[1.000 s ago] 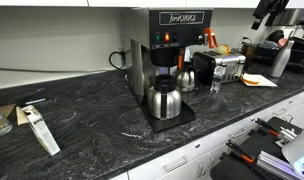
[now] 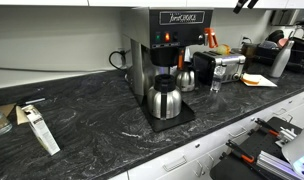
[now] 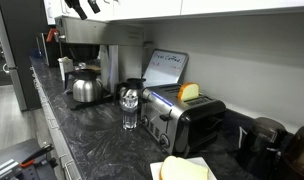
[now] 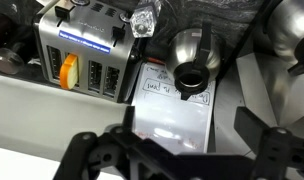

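High above the counter, my open gripper shows nothing between its fingers in the wrist view. It points down over a small whiteboard (image 4: pixel 170 112) and a steel carafe (image 4: pixel 188 45) with a black handle. A four-slot toaster (image 4: pixel 87 45) stands to the side, with an orange-brown bread slice (image 4: pixel 69 70) sticking out of one slot. In exterior view 2, another piece of bread (image 3: pixel 182 169) lies on a white napkin in front of the toaster (image 3: pixel 182 120). A clear cup or bottle (image 3: pixel 130 108) stands beside it.
The coffee maker (image 2: pixel 175 38) holds a steel carafe (image 2: pixel 164 100) on its base. Beyond the toaster is a dark appliance (image 3: pixel 260 147). A white carton (image 2: pixel 40 130) lies on the left counter. Between carton and coffee maker, the black countertop (image 2: pixel 97 110) is clear.
My gripper has risen and shifted left in exterior view 1, so it now sits at the top edge. The counter objects have not visibly moved.
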